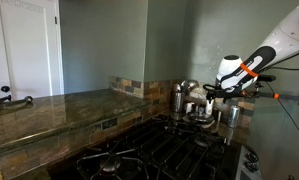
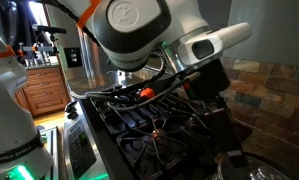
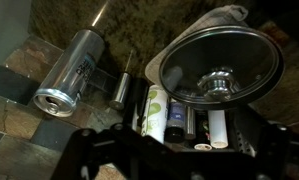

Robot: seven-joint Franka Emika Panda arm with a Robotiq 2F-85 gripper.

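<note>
In the wrist view my gripper is open, its dark fingers wide apart at the lower left and right. Below lies a cluster of kitchen items: a round glass lid (image 3: 219, 75) with a metal rim, a white-and-green container (image 3: 155, 113), a dark bottle (image 3: 176, 119) and a white cylinder (image 3: 218, 128). A silver can (image 3: 69, 75) is off to the left, with a small metal cylinder (image 3: 120, 92) between it and the white-and-green container. Nothing shows held. Exterior view 1 has the gripper (image 1: 218, 93) above the items at the stove's far end.
A black gas stove (image 1: 154, 145) with raised grates fills the space before the arm. Beside it runs a bare stone counter (image 1: 64, 112). Tall silver canisters (image 1: 177, 98) stand by the tiled wall (image 1: 129, 87). A pale cloth (image 3: 194, 32) lies by the lid.
</note>
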